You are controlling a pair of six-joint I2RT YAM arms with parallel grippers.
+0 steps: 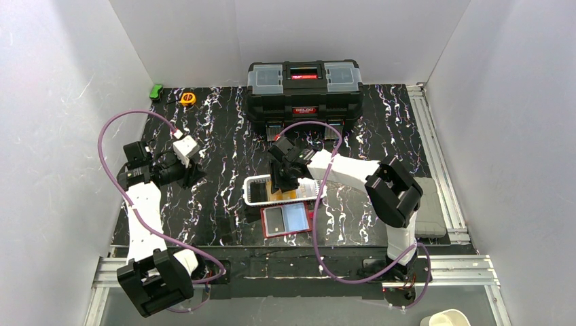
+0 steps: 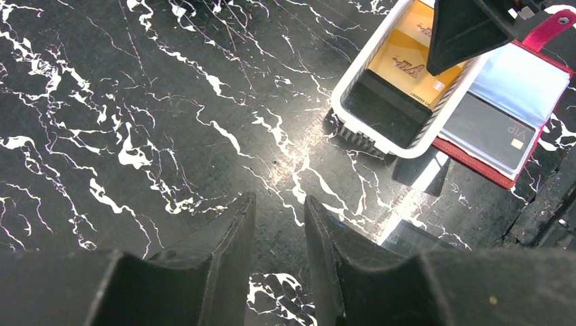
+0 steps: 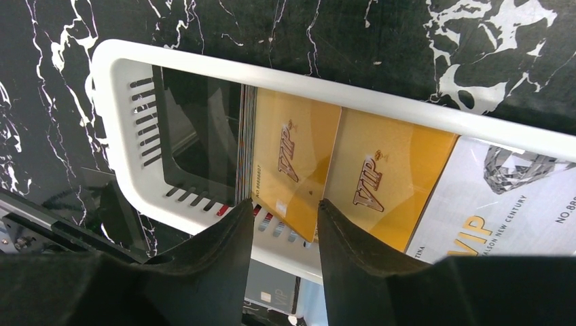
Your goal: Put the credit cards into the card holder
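In the right wrist view a white basket (image 3: pixel 204 66) holds cards: a black card (image 3: pixel 197 129) at the left end, a gold card (image 3: pixel 292 156), a second gold card (image 3: pixel 387 176) and a silver card (image 3: pixel 502 210). My right gripper is part open over the basket, its fingertips at the near edge of the first gold card; I cannot tell if they touch it. The red card holder (image 2: pixel 475 161) lies open beside the basket, a grey card (image 2: pixel 490 130) in one pocket. My left gripper stands part open over bare table, nothing between its fingers.
A black toolbox (image 1: pixel 304 95) stands at the back. An orange tape measure (image 1: pixel 187 99) and a green object (image 1: pixel 156 92) lie at the back left. Free table lies between the left gripper and the basket.
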